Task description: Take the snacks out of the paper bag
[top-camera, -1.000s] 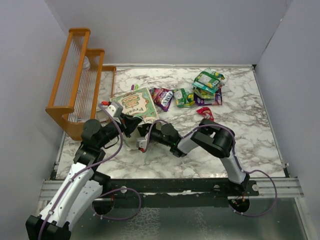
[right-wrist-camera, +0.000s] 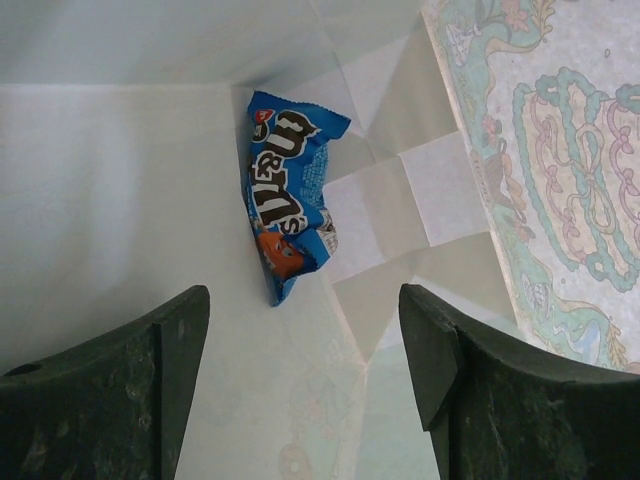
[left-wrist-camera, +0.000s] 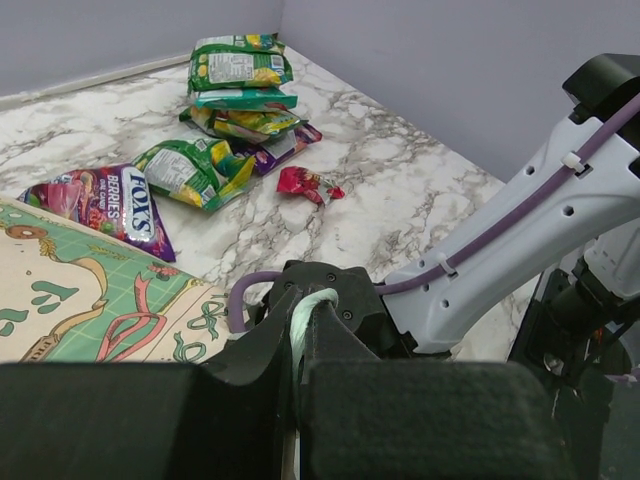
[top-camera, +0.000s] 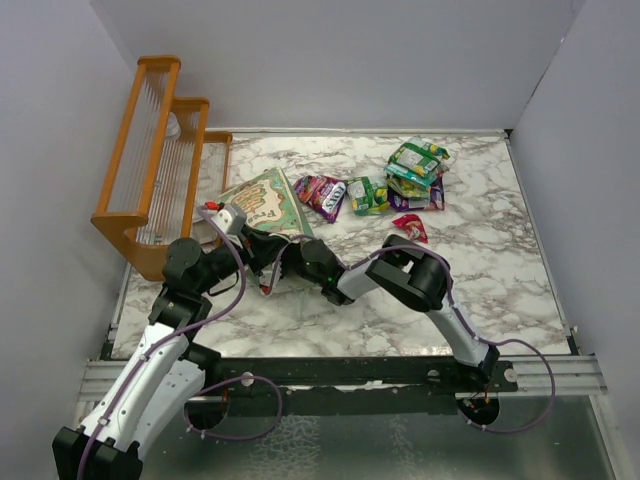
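Note:
The paper bag [top-camera: 262, 203] [left-wrist-camera: 80, 300] lies on its side at left. My left gripper [top-camera: 272, 245] is shut on the bag's pale green cord handle. My right gripper is inside the bag, part open, with nothing between its fingers; in the top view its tips are hidden. A blue M&M's packet [right-wrist-camera: 288, 195] lies in the bag just beyond its fingertips. Outside lie a purple Fox's bag [top-camera: 322, 195], a green-yellow bag [top-camera: 367, 195] and a red packet [top-camera: 411, 227].
A pile of several snack bags [top-camera: 416, 172] sits at the back right. A wooden rack [top-camera: 140, 170] stands at the left. The marble table [top-camera: 480, 270] is otherwise clear at the right, and walls border it.
The right arm has moved leftward and deeper into the bag. The bag's printed top has shifted slightly left. The left arm has hardly moved.

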